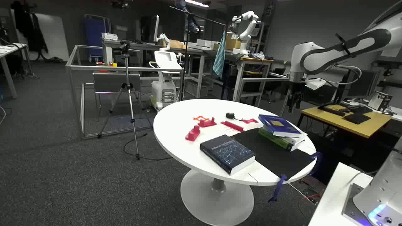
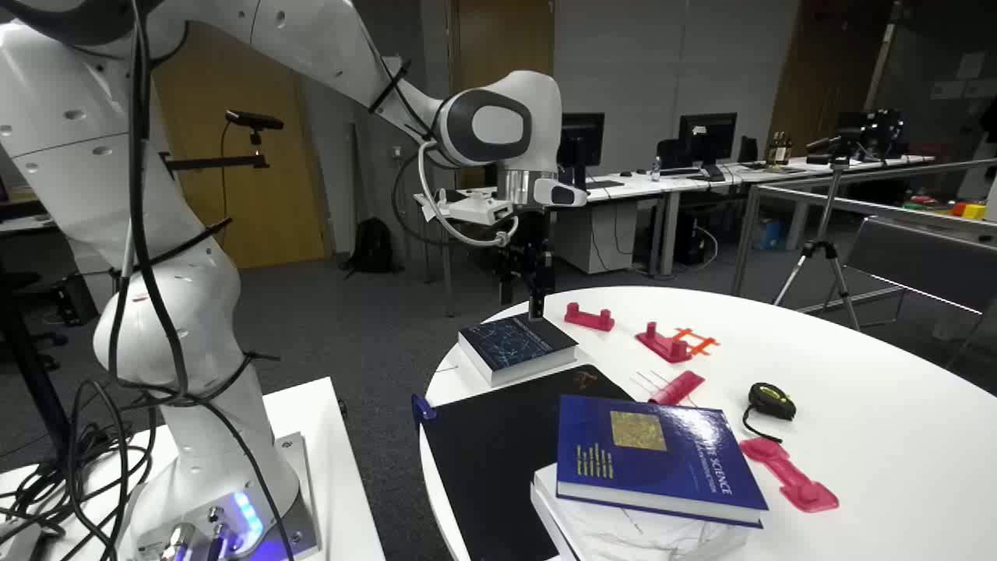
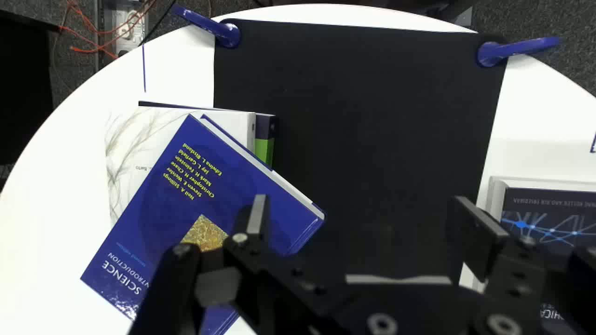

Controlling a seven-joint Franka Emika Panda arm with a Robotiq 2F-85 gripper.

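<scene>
My gripper is open above the round white table, its two fingers wide apart and nothing between them. Below the gap lies a black mat [image 3: 363, 111], flat on the table. A blue book [image 3: 167, 223] rests at an angle on top of a white book [image 3: 142, 139], and a green-edged one [image 3: 265, 146] shows underneath, at the left of the wrist view. On the right a dark book with a network pattern [image 3: 547, 217] lies alone, partly hidden by a finger. In exterior view 2 that dark book [image 2: 523, 344] sits flat near the table edge.
Pink plastic parts [image 2: 664, 343], an orange frame [image 2: 696, 341] and a black tape measure [image 2: 772, 400] are spread over the table's far side. Blue clamps [image 3: 229, 34] grip the mat at the table edge. The mat's middle is bare.
</scene>
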